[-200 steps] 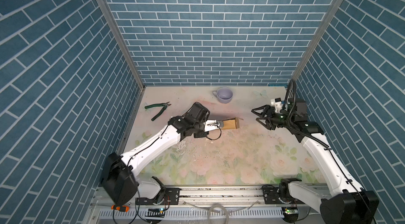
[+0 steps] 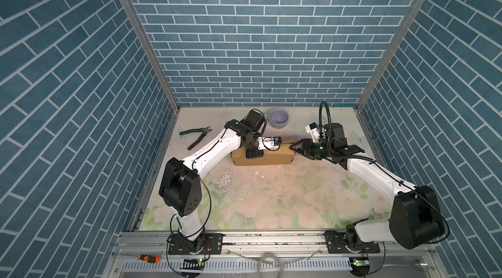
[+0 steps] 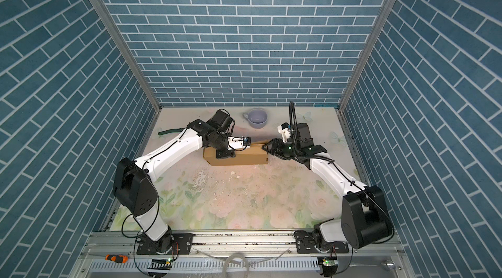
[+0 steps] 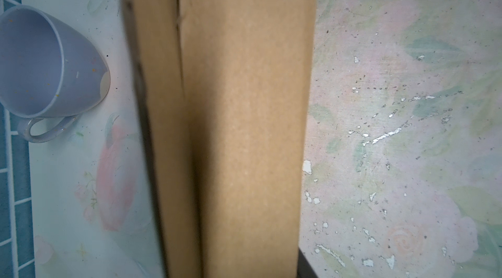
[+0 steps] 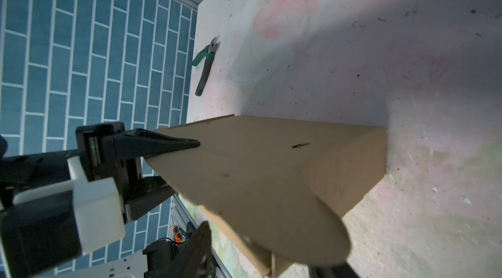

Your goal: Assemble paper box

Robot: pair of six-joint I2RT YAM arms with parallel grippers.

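Note:
The brown cardboard box (image 2: 274, 157) lies lengthwise mid-table, its top partly covered by my left gripper (image 2: 255, 152). In the right wrist view one left finger (image 5: 180, 144) lies over the top panel and the other is at the front side, with the box (image 5: 245, 152) between them. Cardboard fills the middle of the left wrist view, a narrow slit running beside the back wall (image 4: 157, 95). My right gripper (image 2: 294, 147) is at the box's right end, fingers (image 5: 194, 249) parted, a rounded flap (image 5: 319, 236) close between them. Contact there cannot be told.
A lilac cup (image 2: 278, 117) stands behind the box. Green-handled pliers (image 2: 196, 135) lie at the back left. The front of the table (image 2: 272, 202) is clear, with worn patches.
My right gripper has come leftward to the box's right end. The left gripper has moved back and slightly right. The box's right end, earlier showing an open inside, now looks mostly covered.

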